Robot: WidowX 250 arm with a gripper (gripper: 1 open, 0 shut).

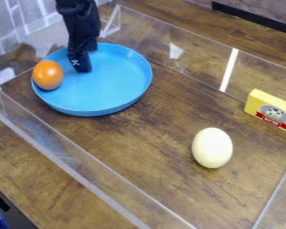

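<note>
My black gripper [81,56] reaches down from the top left over the back left part of a blue plate [110,89]. Its fingertips are low at the plate, just behind an orange round object [47,74] that rests on the plate's left side. I see nothing clearly held between the fingers; their exact spread is hard to make out.
A pale ball [213,148] lies on the wooden table [146,170] at the lower right. A yellow box [271,111] is at the right edge. Clear plastic panels run along the left and back. The table's middle is clear.
</note>
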